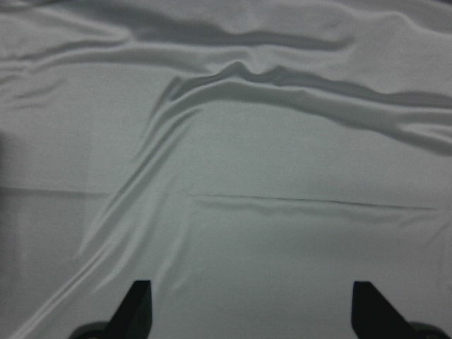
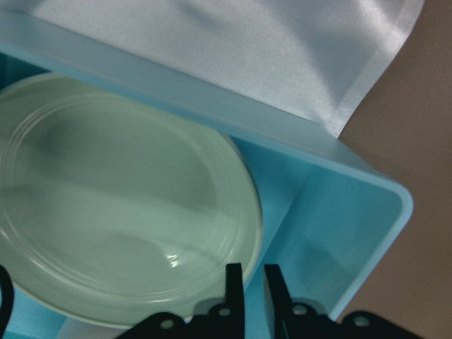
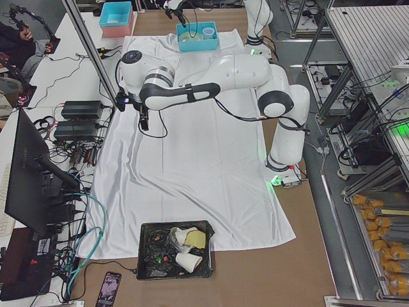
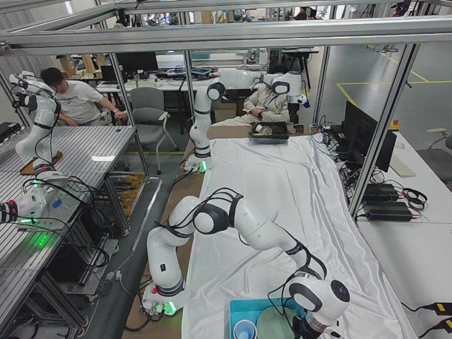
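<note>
A green plate (image 2: 120, 198) lies inside the light blue bin (image 2: 339, 233), beside a light cup (image 4: 244, 330). My right gripper is over the bin at the plate's edge, its fingers slightly apart with nothing visible between them. My left gripper hangs above the white cloth (image 1: 282, 155), wide open and empty.
A black tray (image 3: 156, 268) with crumpled bags, a white cup and a yellow item stands at the cloth's far end from the blue bin. Monitor, cables and metal posts line one side; a phone (image 3: 108, 288) lies near the tray. The middle cloth is clear.
</note>
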